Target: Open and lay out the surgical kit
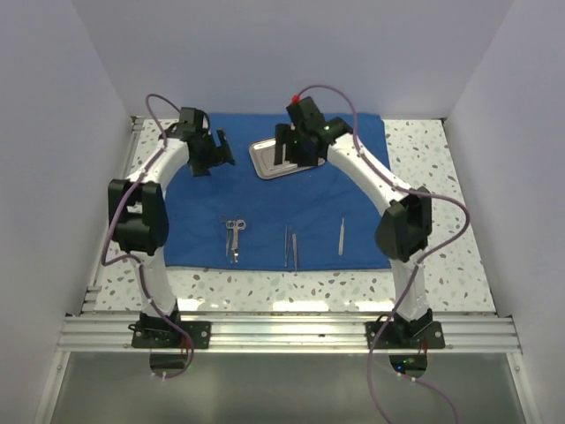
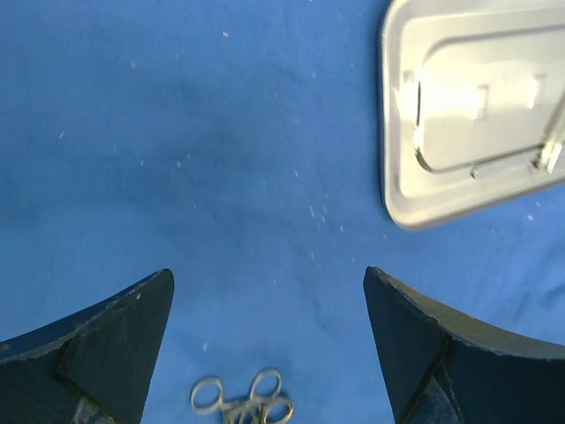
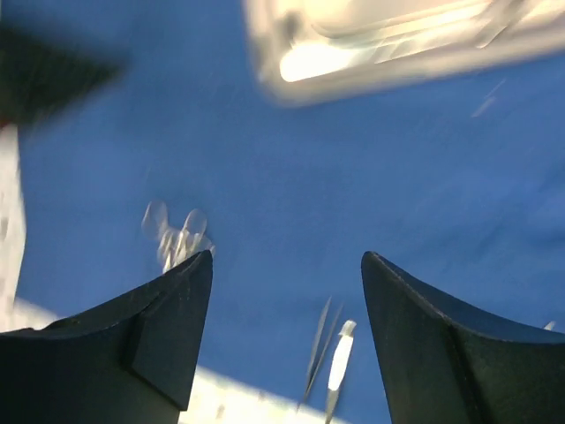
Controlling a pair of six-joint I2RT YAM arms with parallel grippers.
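A silver tray point(image 1: 265, 166) point(image 2: 399, 132) lies at the back of the blue cloth, an instrument at its right end. Scissor-type instruments point(image 1: 236, 237) point(image 2: 252, 406) lie front left; thin instruments point(image 1: 295, 252) point(image 3: 342, 358) lie front centre, and another point(image 1: 342, 237) to the right. My left gripper point(image 1: 213, 150) stands open over the cloth left of the tray, empty. My right gripper point(image 1: 297, 145) is open above the tray, partly hiding it in the top view; nothing shows between its fingers. The right wrist view is blurred.
The speckled table point(image 1: 428, 159) borders the cloth point(image 1: 203, 230). Pale walls enclose the sides and back. The cloth's middle, between the tray and the laid-out instruments, is clear.
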